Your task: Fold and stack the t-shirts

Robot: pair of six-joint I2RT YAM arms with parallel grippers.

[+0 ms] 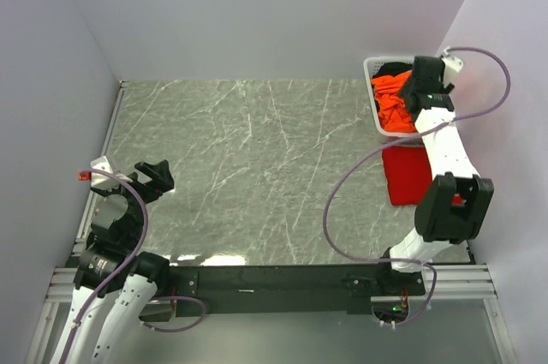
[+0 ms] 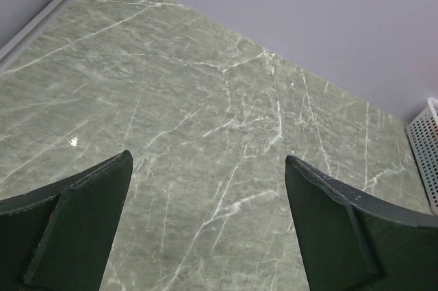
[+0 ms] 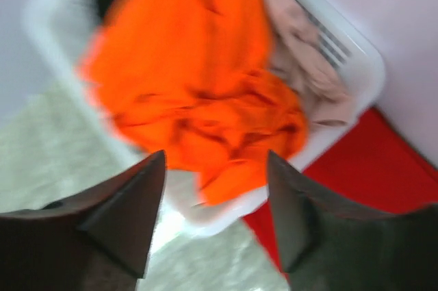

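A white basket [image 1: 371, 95] at the back right holds crumpled shirts: orange [image 1: 390, 101], black [image 1: 393, 68] and, in the right wrist view, beige [image 3: 308, 65]. A red folded cloth [image 1: 404, 177] lies on the table just in front of the basket. My right gripper [image 1: 425, 81] is over the basket; in its blurred wrist view the fingers stand apart above the orange shirt with nothing visible between them. My left gripper [image 1: 154, 178] stands open at the left side, above bare table.
The grey marble table [image 1: 248, 167] is clear across its middle and left. Walls border it at back and sides; a purple cable [image 1: 326, 218] arcs from the right arm over the table.
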